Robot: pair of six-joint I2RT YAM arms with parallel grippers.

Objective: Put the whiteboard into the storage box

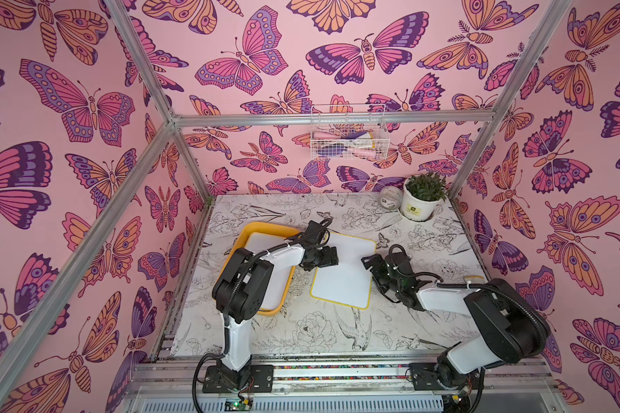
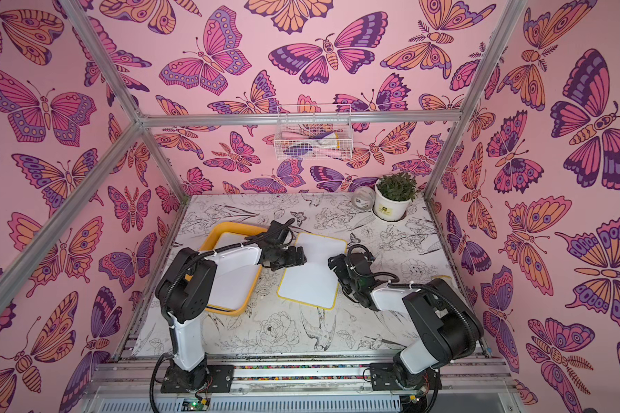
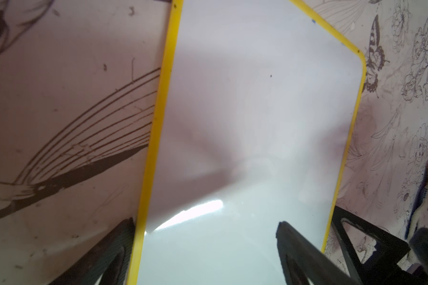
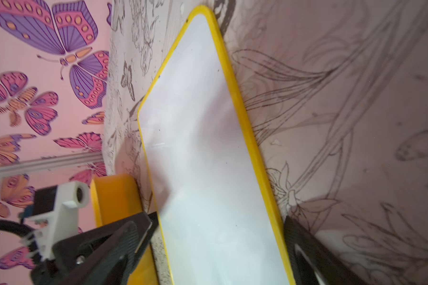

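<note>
The whiteboard (image 1: 341, 285), white with a thin yellow border, lies on the table between my two grippers. To its left stands the orange-yellow storage box (image 1: 275, 226) with a white inside. My left gripper is open at the board's box-side edge; one finger (image 3: 111, 258) is beside the yellow border, the other (image 3: 294, 251) over the white face. Open at the opposite side, my right gripper has one finger (image 4: 302, 247) just outside the yellow edge and the other across the board. Contact at the edges is hard to tell.
A potted plant (image 1: 422, 199) and a clear round container (image 1: 390, 198) stand at the back right. A wire basket (image 1: 350, 144) hangs on the back wall. The table in front of the board is clear. My left forearm passes over the box.
</note>
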